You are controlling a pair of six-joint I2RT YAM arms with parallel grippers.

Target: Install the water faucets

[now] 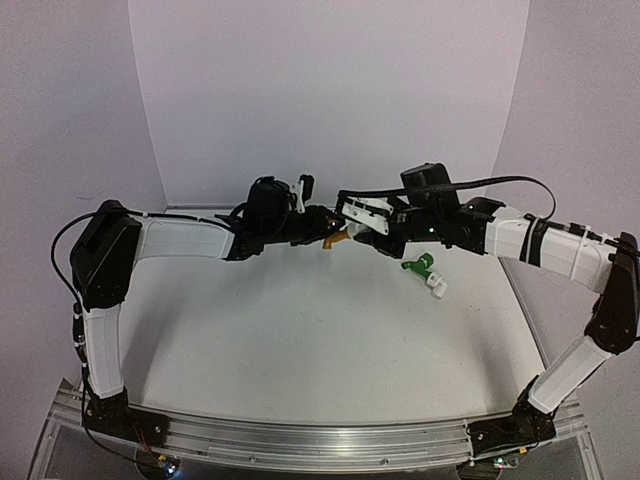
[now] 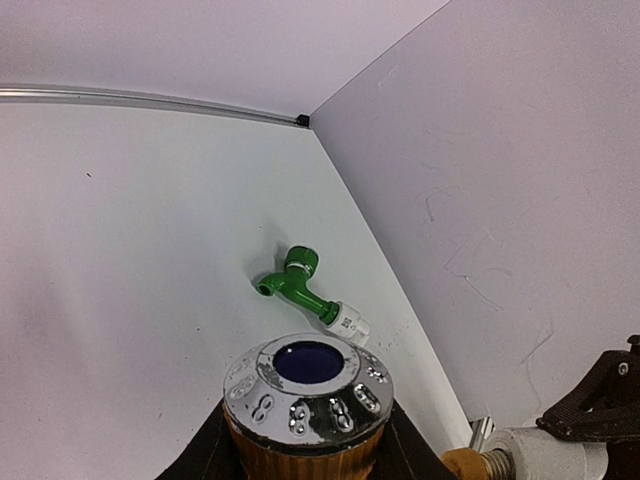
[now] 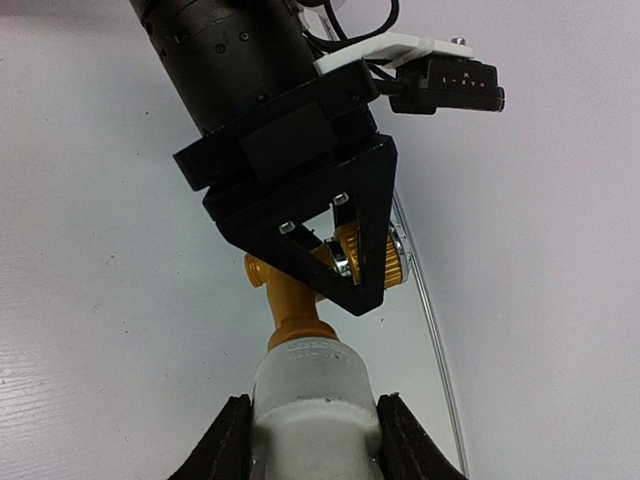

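Note:
An orange faucet [image 1: 336, 239] is held between the two arms over the table. My left gripper is shut on its knob [image 2: 310, 405], ribbed orange with a chrome cap. In the right wrist view the left fingers [image 3: 372, 225] grip that knob from the side. A white pipe fitting [image 3: 314, 395] sits at the faucet's inlet end, and my right gripper is shut on it. Some thread [image 2: 496, 465] shows between faucet and fitting in the left wrist view; how deep it goes inside is hidden.
A green faucet [image 1: 418, 266] lies on the table at the right, its end in another white fitting [image 1: 437, 285]. Bare tabletop [image 1: 300, 340] fills the front and middle. Walls [image 1: 580, 130] close in the sides and back.

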